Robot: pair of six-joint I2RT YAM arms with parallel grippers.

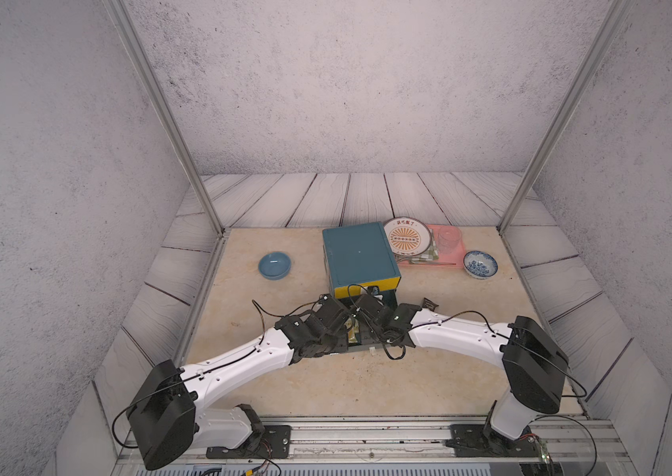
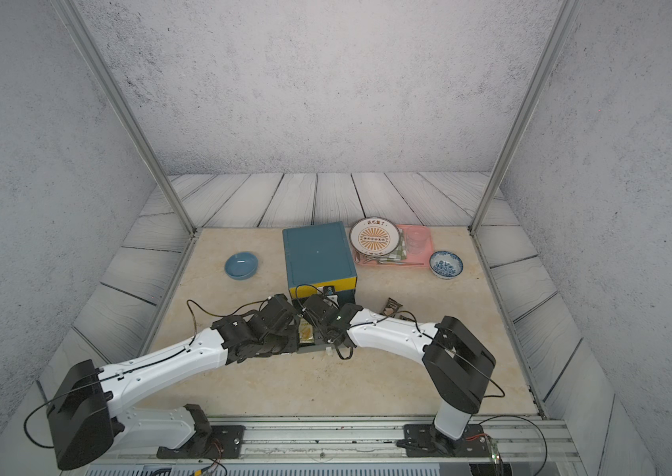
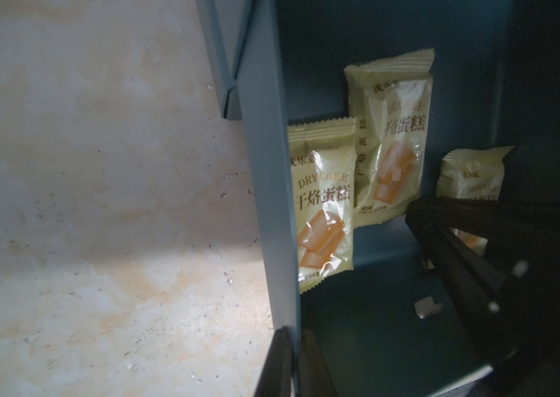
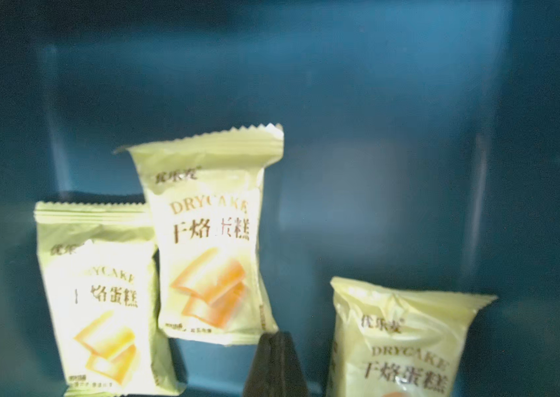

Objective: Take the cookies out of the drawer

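Note:
Three pale yellow cookie packets lie in the dark teal drawer: a left one [image 4: 104,297], a middle one [image 4: 210,244] and a right one [image 4: 405,344]. My right gripper is shut inside the drawer with nothing between its fingers, its tips at the lower edge of the middle packet. In the left wrist view its dark fingers [image 3: 455,248] cover part of the right packet. My left gripper is shut on the drawer's side wall [image 3: 273,185]. From above, both arms mostly hide the drawer.
The teal cabinet [image 1: 361,258] stands behind the drawer. A blue bowl [image 1: 274,265] is to its left. On the right are a patterned plate [image 1: 407,237], a pink tray [image 1: 453,252] and a blue-white bowl [image 1: 480,264]. The front table is clear.

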